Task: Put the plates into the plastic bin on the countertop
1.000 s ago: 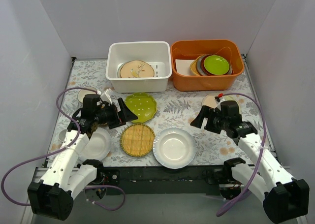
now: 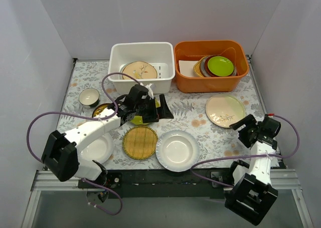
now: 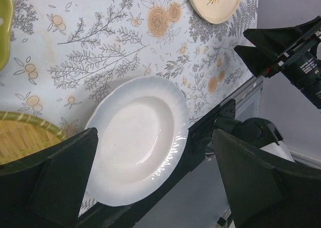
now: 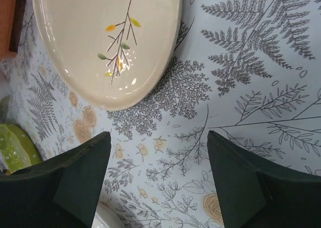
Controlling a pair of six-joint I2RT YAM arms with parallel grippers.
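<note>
The left gripper hangs open over the middle of the counter, nothing between its fingers. Below it in the left wrist view lies a white plate. The cream plate with a painted sprig rests on the right side of the counter. Beside its lower right edge is my right gripper; its fingers stand apart over bare cloth in the right wrist view. A yellow woven plate lies left of the white one. The green plate is mostly hidden under the left arm. Another white plate is at the left.
At the back stand a white plastic bin holding a round tan plate and an orange bin with several plates. A cup sits at the left. Purple hoses trail from both arms.
My left arm has swung rightward, covering the green plate. The right arm has moved rightward, uncovering the cream plate.
</note>
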